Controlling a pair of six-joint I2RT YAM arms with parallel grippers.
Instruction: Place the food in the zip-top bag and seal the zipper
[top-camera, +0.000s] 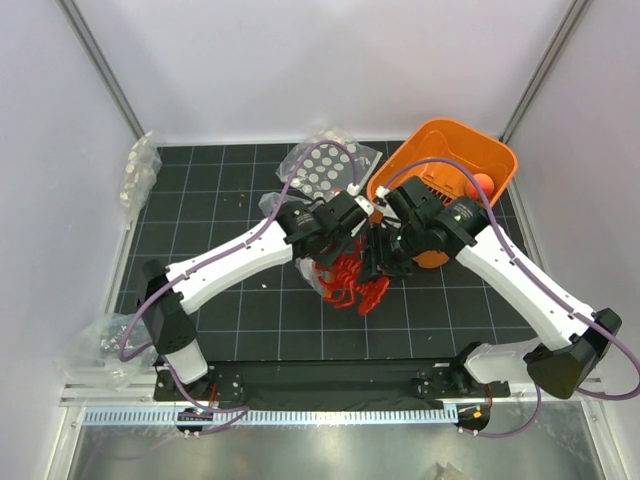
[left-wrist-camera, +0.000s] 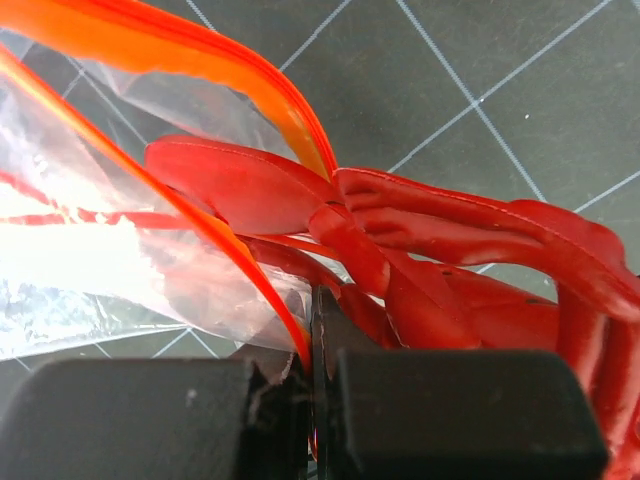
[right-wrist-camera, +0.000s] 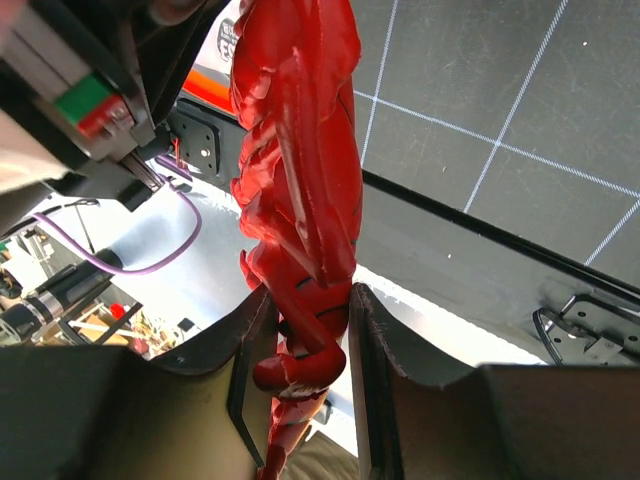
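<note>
A red toy lobster (top-camera: 345, 275) lies at the centre, partly inside the clear zip-top bag (left-wrist-camera: 130, 280) with its orange zipper. My left gripper is shut at the bag's opening, by the orange zipper edge; the lobster's claws and legs lie just beyond it. In the right wrist view the lobster stands lengthwise between the fingers of my right gripper, which is part open around it; whether it grips firmly is unclear. From the top, both wrists crowd together over the lobster and hide much of the bag.
An orange bin (top-camera: 480, 140) with round food items stands at the back right. More plastic bags (top-camera: 315, 160) lie at the back centre and on the left side. The tiled mat is otherwise clear at the left and front.
</note>
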